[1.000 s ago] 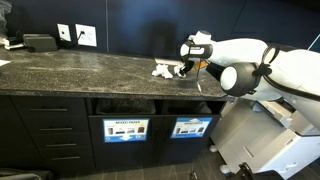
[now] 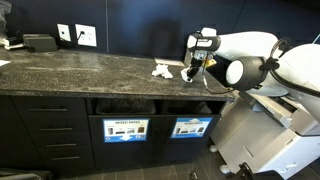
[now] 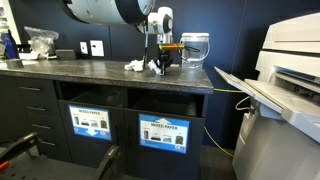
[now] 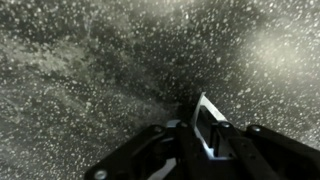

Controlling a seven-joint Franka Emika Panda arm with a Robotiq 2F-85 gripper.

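My gripper [image 2: 187, 77] is above the right part of the dark speckled countertop, pointing down. In the wrist view its black fingers are shut on a white piece [image 4: 207, 107], likely paper, whose pointed corner juts out past the fingertips. A bit of white [image 2: 184, 74] also shows at the gripper in the first exterior view. Left of the gripper, a crumpled white wad [image 2: 162, 71] lies on the counter, apart from it. The second exterior view has the gripper [image 3: 160, 70] low over the counter, with the white wad [image 3: 135, 66] beside it.
Below the counter are two open bins with blue-and-white "mixed paper" labels [image 2: 125, 130] [image 3: 163, 134]. A clear-looking bucket [image 3: 195, 45] stands behind the gripper. The left and middle countertop is mostly bare.
The gripper has shifted a little to the right, away from the white wad. The wad appears to stay where it was.
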